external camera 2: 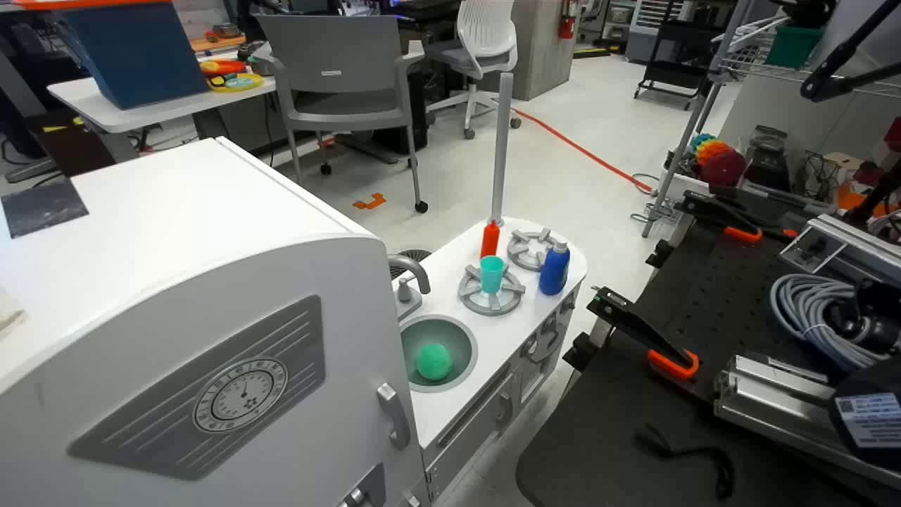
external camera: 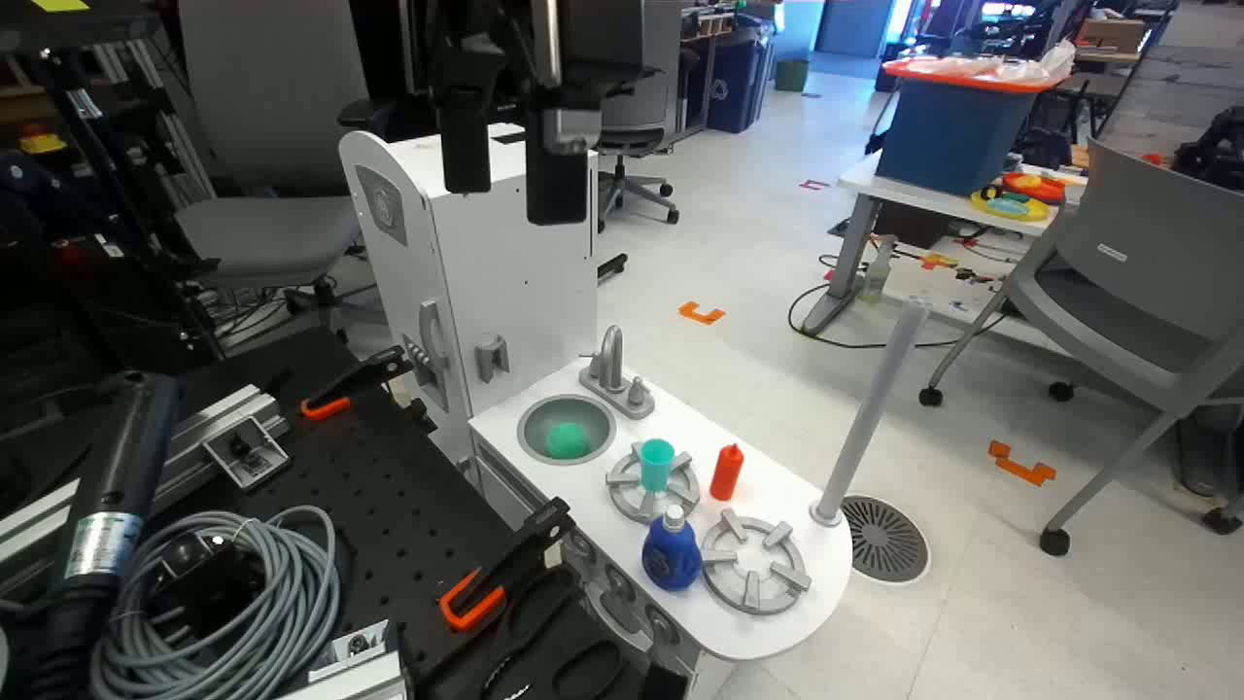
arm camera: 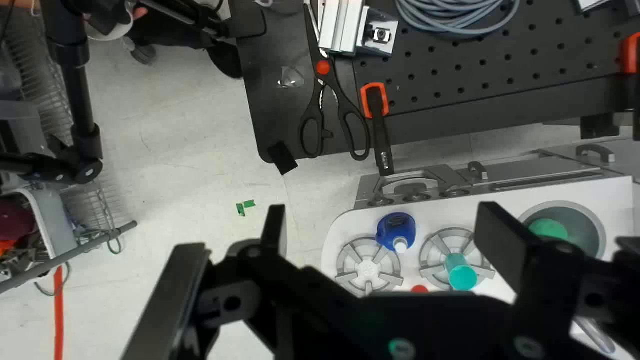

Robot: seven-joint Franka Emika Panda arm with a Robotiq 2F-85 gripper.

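High above the toy kitchen, near the top of the white cabinet in exterior view 1, hangs my gripper (external camera: 513,204), open and empty. Its two fingers (arm camera: 274,231) stand wide apart in the wrist view. On the white counter (external camera 2: 456,236), a teal cup (external camera 2: 491,274) stands upright on one burner. A red bottle (external camera: 726,472) stands close by it. The blue bottle (external camera: 672,550) is upright near the counter's front edge, beside the other burner (external camera: 753,593). In the sink (external camera 2: 466,363) lies a green ball (external camera 2: 434,362). No object is near my fingers.
A tall white cabinet (external camera 2: 228,203) rises at the sink end. At the counter's far end stands a grey post (external camera: 875,408). A black pegboard table (external camera: 385,467) with cable, scissors (arm camera: 333,111) and orange-tipped clamps (arm camera: 376,114) runs alongside. Open air lies above the counter.
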